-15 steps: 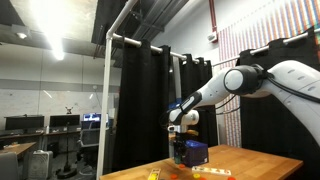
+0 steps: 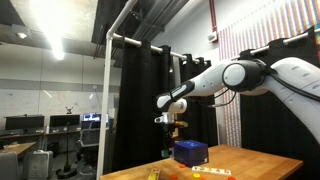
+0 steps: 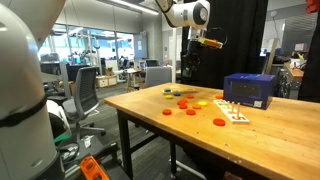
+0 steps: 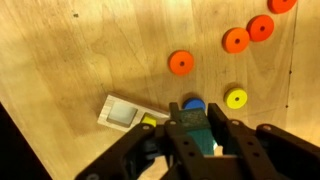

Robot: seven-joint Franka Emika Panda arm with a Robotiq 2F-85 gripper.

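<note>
My gripper is shut on a teal-green object (image 4: 196, 123), which shows between its fingers in the wrist view. What shape it has lower down I cannot tell. Exterior view 1 has the dark gripper (image 2: 167, 135) raised above the far left part of the table. In exterior view 2 the gripper (image 3: 186, 70) hangs above the table's far end, too small to show its grip. Below it in the wrist view lie a blue disc (image 4: 194, 104), partly hidden by a finger, and a yellow disc (image 4: 236, 98). A shallow wooden tray (image 4: 122, 111) is beside them, partly covered by the gripper.
Several orange-red discs, one nearby (image 4: 181, 63), are scattered on the wooden table (image 3: 160, 105). A dark blue box (image 3: 249, 90) stands at its right in exterior view 2, with a light pegged board (image 3: 231, 112) before it. Bare wood shows left of the discs in the wrist view.
The gripper has risen and shifted left in exterior view 1, away from the blue box. The arm has lifted with it; the box has not moved.
</note>
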